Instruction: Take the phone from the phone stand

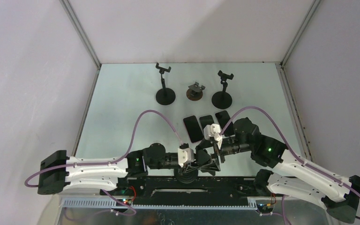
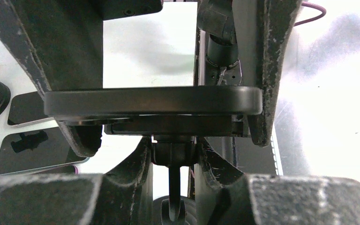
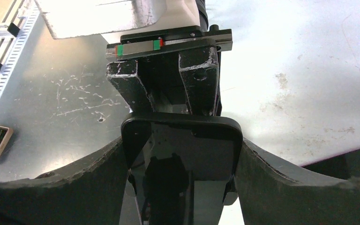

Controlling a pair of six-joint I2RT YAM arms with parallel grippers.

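In the left wrist view, the dark phone [image 2: 154,101] lies edge-on across the holder of the phone stand [image 2: 174,187]. Just below the holder, my left gripper is shut on the stand's neck. My right gripper has one finger along each side of the phone [image 3: 201,145]; whether both press on it is hard to tell. Behind the phone, the left gripper's fingers [image 3: 199,77] show in the right wrist view. From the top, only the stand's round base [image 1: 186,176] is clear, as the grippers cover the rest.
Two tall empty stands [image 1: 165,96] [image 1: 221,99] and a short one [image 1: 194,93] stand at the back. Several phones [image 1: 193,129] lie flat mid-table, close beyond the right gripper. The table's left side is free.
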